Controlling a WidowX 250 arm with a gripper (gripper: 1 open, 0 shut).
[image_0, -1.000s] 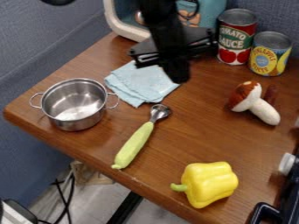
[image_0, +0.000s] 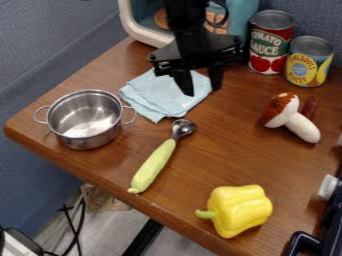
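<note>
My gripper (image_0: 197, 70) is black and hangs at the top centre of the wooden table, over the folded light-blue cloth (image_0: 147, 100); whether its fingers are open or shut is hard to make out. A steel pot (image_0: 86, 120) stands at the left. A metal scoop with a light-green handle (image_0: 154, 165) lies in the middle. A yellow pepper (image_0: 238, 210) is at the front right, and a sausage-like toy (image_0: 294, 122) lies at the right.
A tomato sauce can (image_0: 269, 45) and a yellow can (image_0: 309, 63) stand at the back right, a teal container (image_0: 131, 22) at the back. Black objects line the right edge. The table's centre-right is clear.
My gripper has shifted a little leftward since a second ago. The objects on the table look unchanged.
</note>
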